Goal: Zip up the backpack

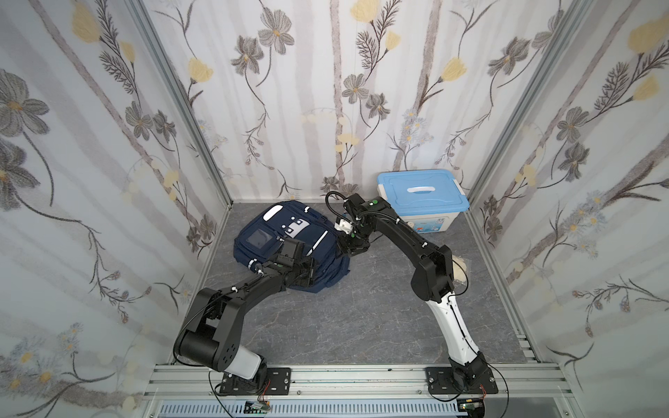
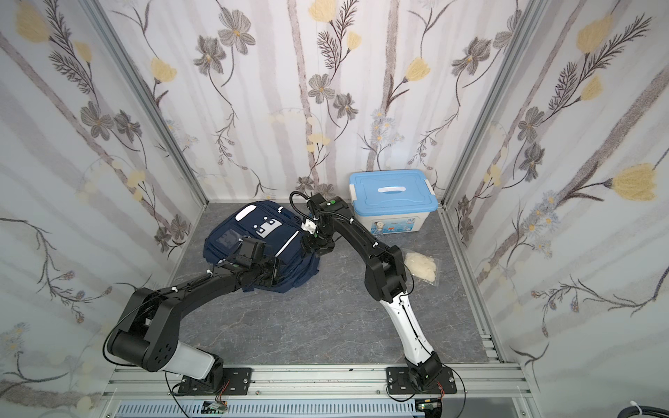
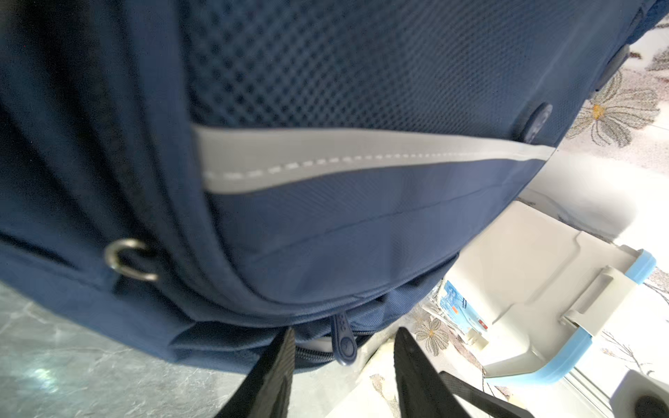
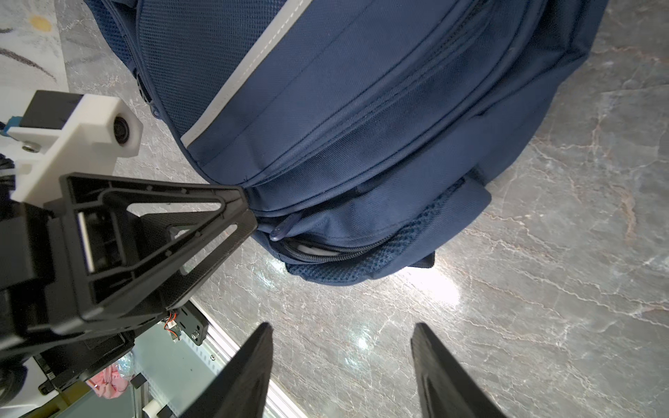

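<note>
The navy backpack (image 1: 261, 237) lies flat at the left of the floor. My left gripper is open at the bag's lower edge, with a zipper pull (image 3: 343, 338) between its fingertips, apparently not clamped. In the right wrist view, that pull (image 4: 285, 226) hangs by the zipper track (image 4: 320, 254), beside the left gripper's black body. My right gripper is open, its fingertips apart over bare grey floor beside the bag, nothing visible between them.
A storage box (image 2: 391, 195) with a blue lid stands at the back right. A bag of pale material (image 2: 420, 266) lies below it at the right. Bare floor (image 2: 320, 313) stretches across the front middle. Both arms are close together over the backpack.
</note>
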